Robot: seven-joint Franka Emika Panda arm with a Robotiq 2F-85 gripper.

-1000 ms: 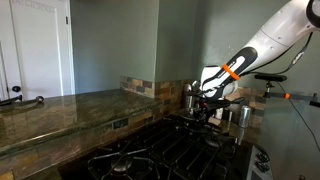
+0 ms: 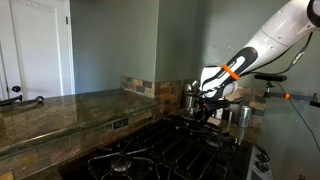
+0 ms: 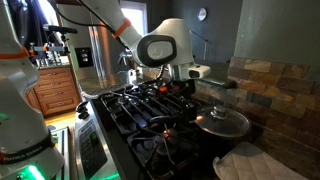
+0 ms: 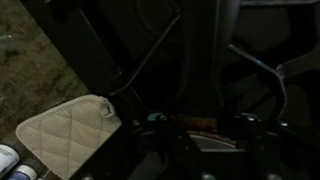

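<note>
The gripper (image 3: 186, 88) hangs low over the black stove grates (image 3: 128, 112) at the end of the white arm. In exterior view 1 the gripper (image 2: 208, 108) is at the far right end of the stove. The wrist view is very dark. A dark, handle-like bar runs down toward the gripper, and a pale curved rim (image 4: 215, 142) lies just below its fingers. Whether the fingers touch either cannot be made out. A pan with a glass lid (image 3: 224, 123) sits beside the gripper in exterior view 2.
A quilted beige potholder (image 4: 68, 135) lies on the stone counter (image 4: 30, 75), close to white bottles (image 4: 8, 158). Metal canisters (image 2: 244, 117) stand behind the stove near the tiled wall. The long counter (image 2: 75, 112) at left is mostly clear.
The arm stays over the same end of the stove, with at most a very slight shift at the hand. Nothing else has visibly moved.
</note>
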